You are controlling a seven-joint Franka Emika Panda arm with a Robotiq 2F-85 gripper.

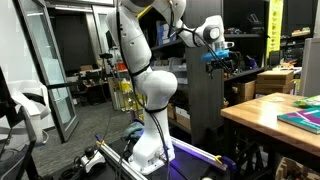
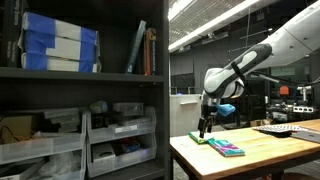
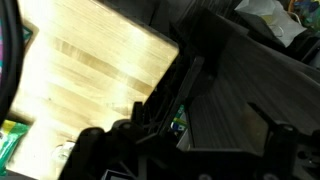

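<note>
My gripper point(image 1: 210, 68) hangs at the end of the white arm, high in front of the dark shelving and level with the left end of the wooden table. In the wrist view, the dark gripper has its fingers spread wide, with nothing between them. Below it is the corner of the table point(image 3: 95, 55) and a dark gap beside it. A flat, colourful packet point(image 2: 226, 147) lies on the table, with a green item point(image 2: 200, 139) near it. At the left edge of the wrist view a green packet point(image 3: 10, 140) shows partly.
Grey shelving point(image 2: 110, 85) holds clear bins point(image 2: 122, 155) and blue-white boxes point(image 2: 62, 38). Cardboard boxes point(image 1: 272, 82) sit on a shelf behind the table. A dark flat device point(image 2: 278, 130) lies farther along the tabletop. Much of the table near its corner is bare.
</note>
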